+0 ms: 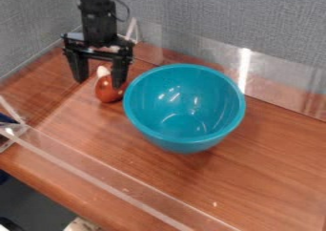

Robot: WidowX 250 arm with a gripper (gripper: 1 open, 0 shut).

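My black gripper (pixel 98 65) hangs open at the upper left, its two fingers spread to either side of the space over a red, rounded object (pixel 110 91) with a pale tip. Whether a finger touches that object I cannot tell. A large teal bowl (pixel 185 115) stands to the right of the red object, empty.
The wooden table (pixel 242 187) is clear at the front and right. A grey wall and a clear low panel run along the back. Some objects lie at the left edge, partly out of view.
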